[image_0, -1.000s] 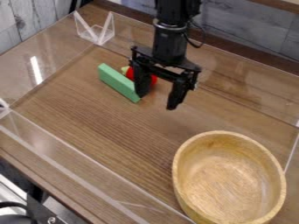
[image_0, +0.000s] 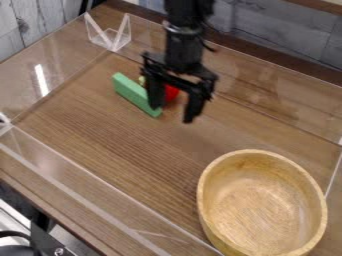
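My gripper (image_0: 181, 92) hangs over the upper middle of the table in the camera view, its dark fingers pointing down and apart, open. Just left of and behind them lie a green block (image_0: 130, 92) and a red object (image_0: 170, 87), partly hidden by the arm, with a small yellow piece beside it.
A large yellow bowl (image_0: 261, 240) sits at the lower right. A clear plastic piece (image_0: 111, 25) is at the upper left near the back edge. The wooden table (image_0: 107, 160) is clear in the lower left and at the right.
The arm has shifted a little to the left and looks blurred now. The objects on the table appear in the same places.
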